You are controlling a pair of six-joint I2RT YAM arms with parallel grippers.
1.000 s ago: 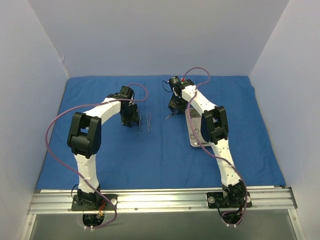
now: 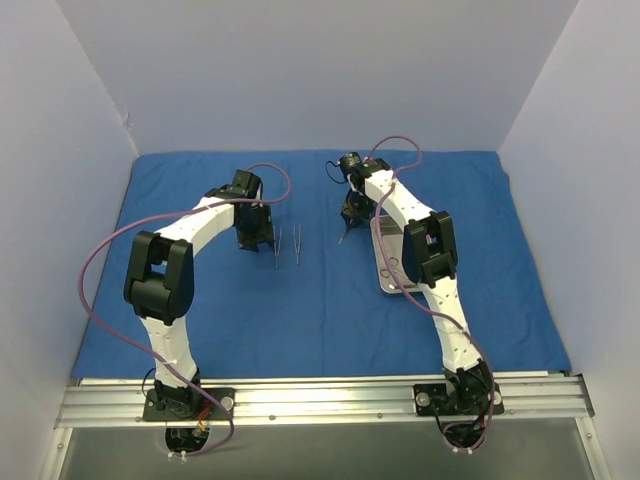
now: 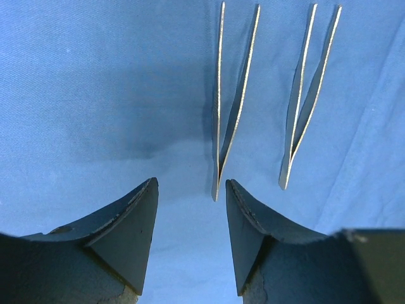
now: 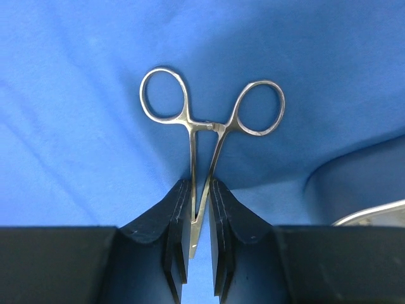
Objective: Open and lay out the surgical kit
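Two pairs of slim metal tweezers lie on the blue cloth: the nearer pair (image 3: pixel 218 142) is just beyond the tips of my left gripper, the other pair (image 3: pixel 292 142) to its right. That gripper is open, nothing between its fingers. In the right wrist view, a silver ring-handled clamp (image 4: pixel 192 123) has its shanks between the closely set fingertips of my right gripper; whether they press on it cannot be made out. Right of this gripper stands the metal tray (image 2: pixel 385 272), partly covered by the right arm.
Ring handles (image 2: pixel 388 268) of another instrument show inside the tray. The blue cloth (image 2: pixel 290 330) is bare across the front middle and along the right side. Purple cables loop over both arms.
The clamp has turned with my right gripper, its lower end swinging right to point more toward the front. My left gripper has shifted slightly left, uncovering more of the nearer tweezers.
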